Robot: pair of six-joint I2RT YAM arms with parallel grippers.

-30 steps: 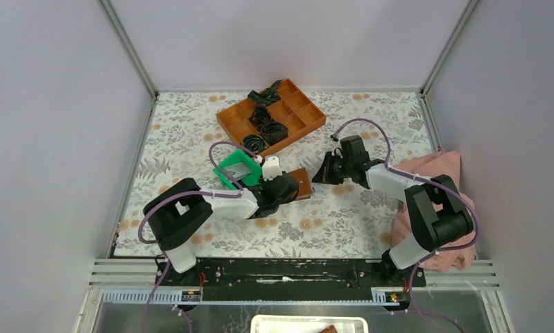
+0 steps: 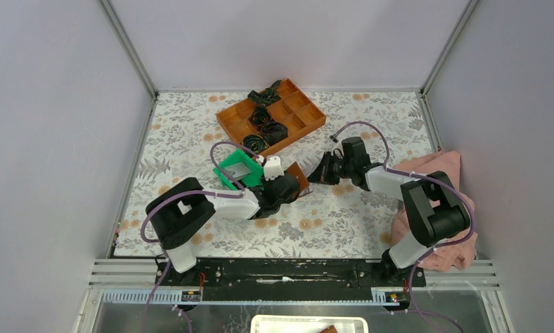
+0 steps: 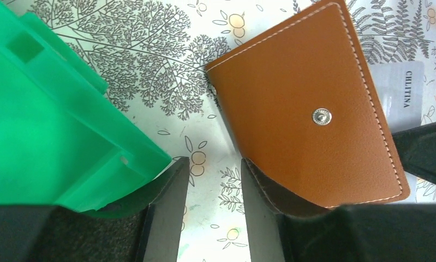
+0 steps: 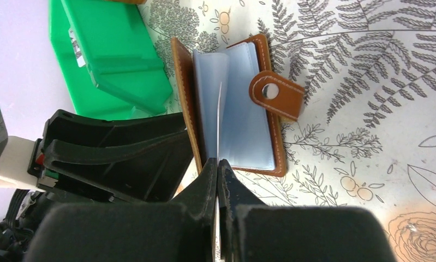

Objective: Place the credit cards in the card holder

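Observation:
The brown leather card holder (image 4: pixel 278 147) lies part open, its snap cover (image 3: pixel 308 103) tilted up over translucent sleeves (image 4: pixel 247 103). My left gripper is part open with nothing between its fingers; one fingertip (image 3: pixel 248 168) is close against the cover's edge, and the other is apart from the holder. Its black fingers also show behind the raised cover in the right wrist view. My right gripper is shut on a thin card (image 4: pixel 218 125), seen edge-on above the sleeves. That pale card (image 3: pixel 404 90) shows "CHLITINA" lettering in the left wrist view. Whether it is inside a sleeve, I cannot tell.
A green box (image 2: pixel 224 166) with a pale card (image 2: pixel 238 170) inside stands just left of the holder. Behind it is a wooden compartment tray (image 2: pixel 306 111) with dark coiled items. A pink cloth (image 2: pixel 451 166) lies at the right. The front of the table is clear.
The holder's cover has tipped up from lying flatter. My left gripper has shifted slightly right, and my right gripper slightly left toward the holder.

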